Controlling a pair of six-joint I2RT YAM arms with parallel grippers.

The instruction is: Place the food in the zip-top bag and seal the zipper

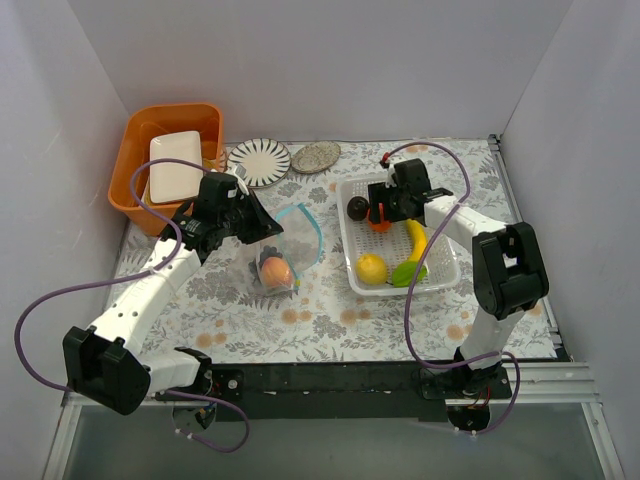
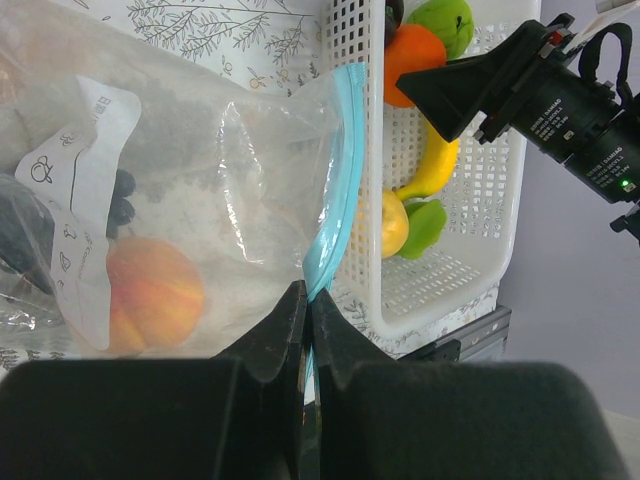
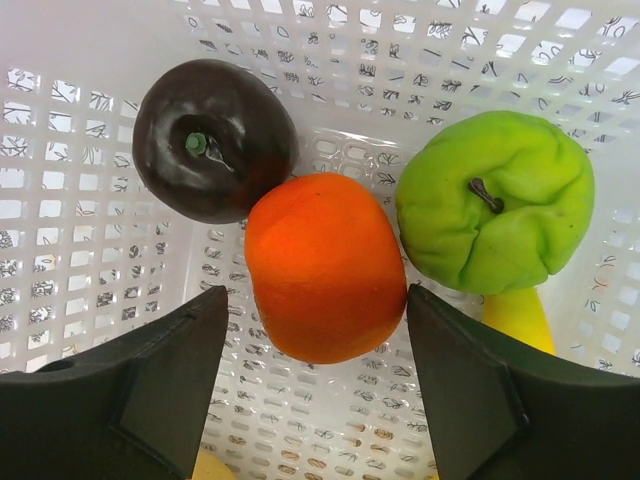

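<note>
The clear zip top bag (image 1: 300, 240) has a light blue zipper edge (image 2: 347, 150); a peach-coloured fruit (image 2: 150, 295) and dark fruit (image 2: 121, 200) show inside. My left gripper is shut at the lower part of that edge, the blue strip running between its fingertips. Over the white basket (image 1: 352, 255), my right gripper straddles an orange fruit (image 3: 325, 265). Its right fingertip (image 3: 418, 298) meets the fruit's side in view, while a narrow gap shows beside the left one. Whether the fruit is gripped cannot be told.
Around the orange fruit lie a dark round fruit (image 3: 215, 140), a green pepper (image 3: 495, 200) and a banana (image 2: 437, 163). A yellow fruit (image 1: 371, 268) and another green piece (image 1: 408, 274) sit nearer the front. An orange bin (image 1: 128, 165) and plates (image 1: 259, 162) stand behind.
</note>
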